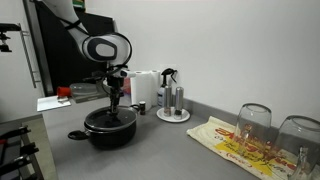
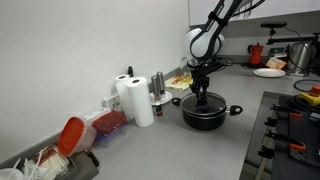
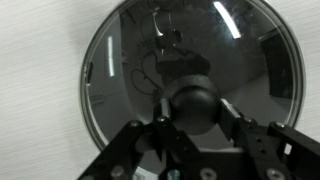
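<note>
A black pot [image 1: 110,133] with side handles stands on the grey table, covered by a dark glass lid [image 1: 105,118]. From the second exterior side the same pot [image 2: 205,120] shows both handles, with the lid on its top. My gripper [image 1: 114,107] points down over the lid's middle. In the wrist view, the round black knob [image 3: 194,102] sits between the fingers, and the gripper is shut on it. The lid [image 3: 125,85] fills most of that view and hides the inside of the pot.
Behind the pot stand white paper rolls [image 1: 146,87] and a white plate [image 1: 173,116] with bottles and grinders. To the right lie a patterned cloth [image 1: 225,140] and upturned glass jars [image 1: 252,124]. The table's middle is clear.
</note>
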